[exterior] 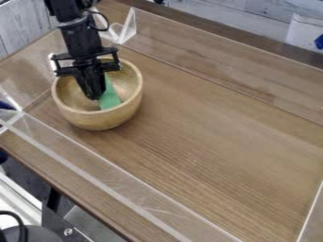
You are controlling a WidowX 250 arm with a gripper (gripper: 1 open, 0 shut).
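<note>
A round wooden bowl (98, 115) stands at the left of the table. My black gripper (91, 85) reaches down into it from the top left, its tips inside the bowl beside a green object (110, 99). The gripper looks shut; whether anything is between its fingers is hidden.
The wooden table (214, 142) is clear across the middle and right. Clear tape runs along its left and near edges. A white object with blue (305, 33) sits at the top right, and black cables lie at the bottom left.
</note>
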